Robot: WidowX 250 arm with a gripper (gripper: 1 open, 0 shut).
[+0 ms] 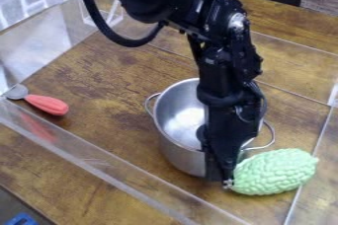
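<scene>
My black gripper (227, 176) reaches down over the front right of a steel pot (183, 115), its fingertips low beside the pot at the left end of a pale green, knobbly vegetable-like object (272, 171). The fingers look shut on that end, though the arm hides much of them and of the pot's inside.
A red-handled tool (46, 104) lies on the wooden surface (99, 86) at the left, where there is free room. A clear low barrier runs along the near left. A blue item sits at the bottom left corner.
</scene>
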